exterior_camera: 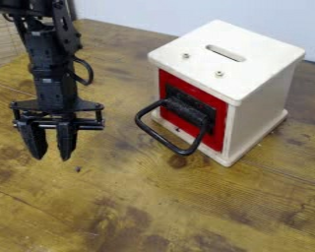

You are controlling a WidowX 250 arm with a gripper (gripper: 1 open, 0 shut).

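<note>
My black gripper (52, 140) hangs over the wooden table at the left, its two fingers apart with nothing between them. To its right stands a white wooden box (252, 94) with a slot in its top and a red front panel (219, 129). A black loop handle (147, 132) sticks out from that front toward the gripper, apart from it.
The wooden table (157, 212) is clear in the foreground and to the right of the box. A slatted mat lies at the far left edge, and a pale surface shows behind the table.
</note>
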